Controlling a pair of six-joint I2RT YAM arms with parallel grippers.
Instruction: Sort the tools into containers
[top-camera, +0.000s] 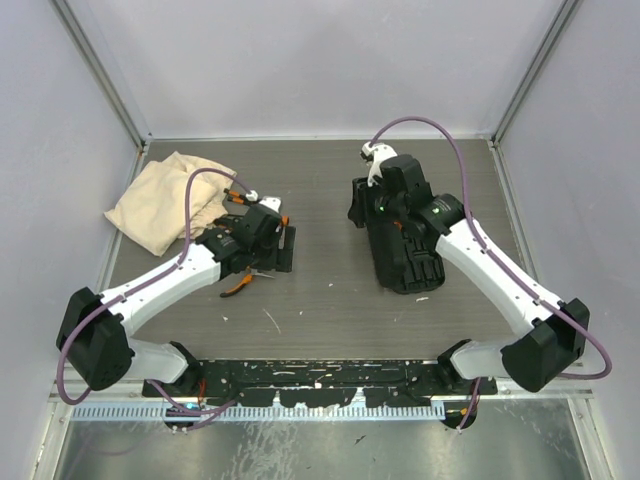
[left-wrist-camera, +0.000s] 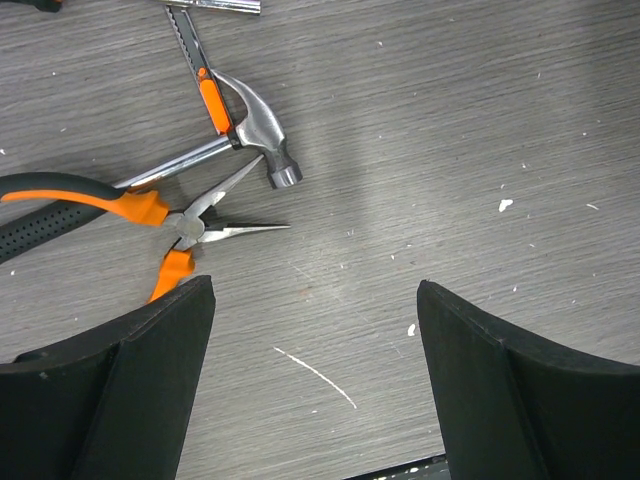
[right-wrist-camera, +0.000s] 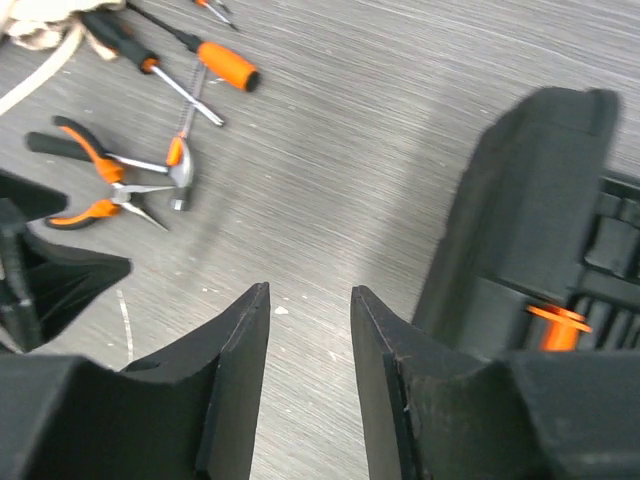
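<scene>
On the left lie orange-and-black pliers (left-wrist-camera: 190, 228), fingers spread, across the handle of a claw hammer (left-wrist-camera: 262, 130). An orange-backed saw blade (left-wrist-camera: 212, 100) touches the hammer head. Screwdrivers, among them one with an orange handle (right-wrist-camera: 228, 65), lie farther back. My left gripper is open above bare table beside the pliers, nothing between its fingers. The black tool case (top-camera: 390, 262) stands at right with its lid up; an orange item (right-wrist-camera: 558, 326) shows inside. Left of the case, my right gripper hangs partly open and empty.
A cream cloth (top-camera: 165, 200) lies crumpled at the back left. Between the tools and the case the grey table (top-camera: 330, 300) is clear. White walls close in the sides and back.
</scene>
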